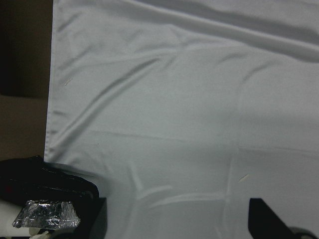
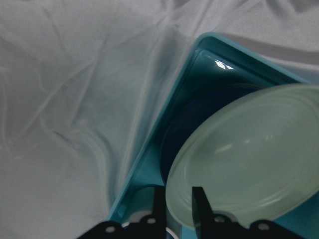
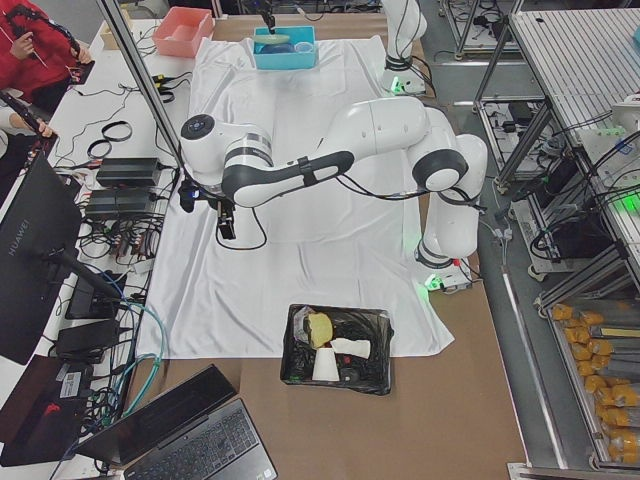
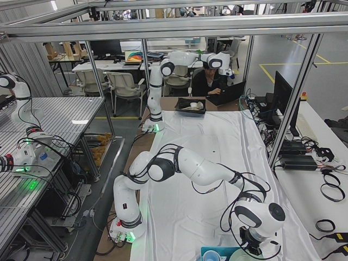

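A pale green oval plate (image 2: 249,149) lies over a dark blue dish (image 2: 184,127) in a turquoise bin (image 2: 137,181), with a cup at the bin's lower corner. My right gripper is at the plate's near rim, its fingers either side of it; whether it grips is unclear. In the camera right view it reaches down into the bin at the bottom. My left gripper (image 3: 226,225) hangs over the white cloth (image 3: 300,250), its fingers far apart in the left wrist view, nothing between them.
A black lined bin (image 3: 370,370) with foil, a sponge and white items stands at the near end of the cloth. A laptop (image 3: 200,450) sits at the lower left. The middle of the cloth is clear.
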